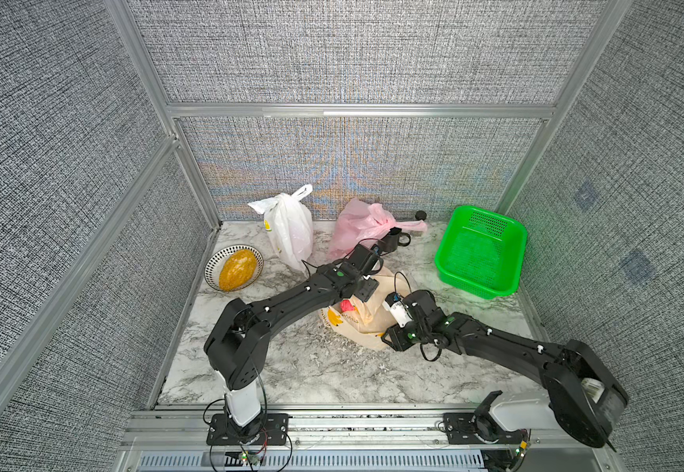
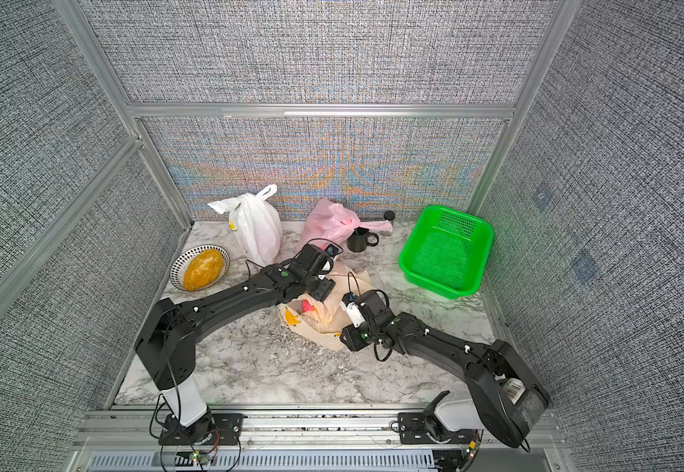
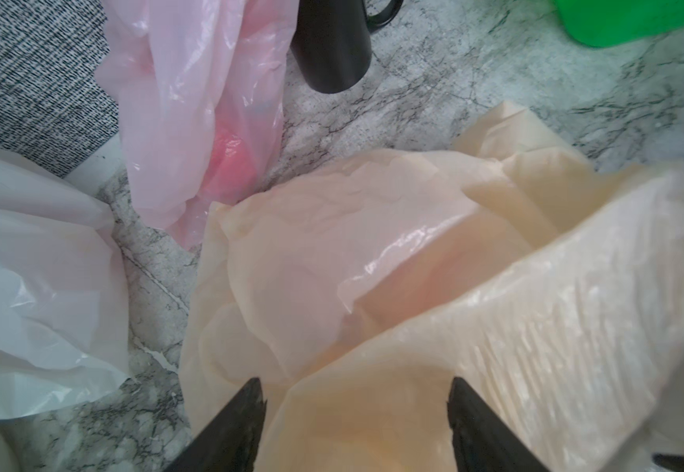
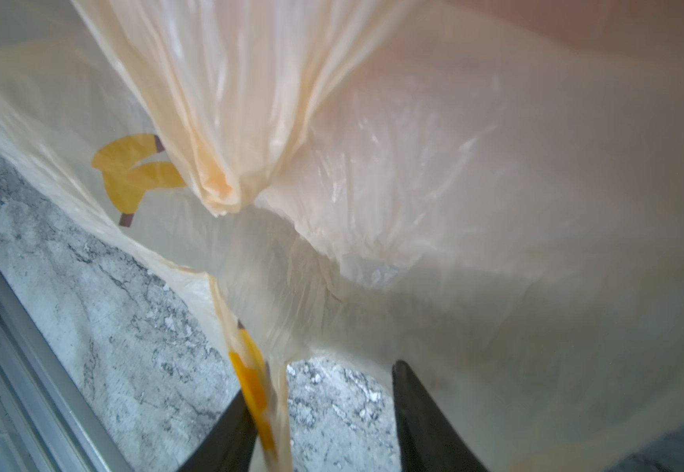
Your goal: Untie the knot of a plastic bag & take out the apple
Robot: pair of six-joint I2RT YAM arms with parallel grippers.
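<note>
The beige plastic bag (image 1: 367, 311) lies loose and spread in the middle of the table, its mouth gaping. Something red (image 1: 347, 305) shows at the bag's left part; whether it is the apple I cannot tell. My left gripper hovers over the bag's far side with its fingers apart, and a fold of beige film passes beneath and between them. At the bag's near right side, my right gripper has its fingers apart. A bag edge with a yellow print (image 4: 251, 381) runs close by its left finger, perhaps touching it.
A white knotted bag (image 1: 289, 228) and a pink knotted bag (image 1: 357, 228) stand at the back, with a black mug (image 2: 357, 240) beside the pink one. The green basket (image 1: 479, 287) is at right, a patterned bowl (image 1: 211, 271) at left. The front table is free.
</note>
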